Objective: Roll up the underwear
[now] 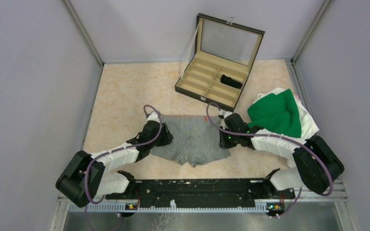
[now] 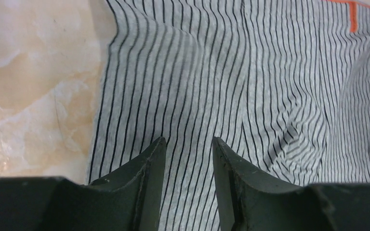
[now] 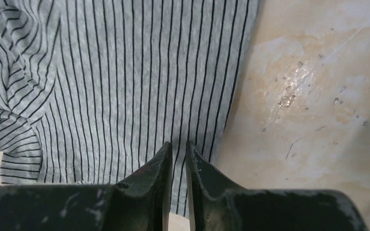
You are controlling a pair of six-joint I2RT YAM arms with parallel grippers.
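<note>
Grey striped underwear with an orange-red mark at its waistband lies spread flat on the table, its folds around the middle of the lower edge. My left gripper is low over the left side of the cloth, its two fingers a little apart, part open. My right gripper is over the cloth's right edge, fingertips slightly apart on or just above the fabric. Whether either touches the cloth is unclear.
An open compartment box with a dark rolled item stands at the back. At right is a heap of green cloth and white cloth. The table's left side is clear.
</note>
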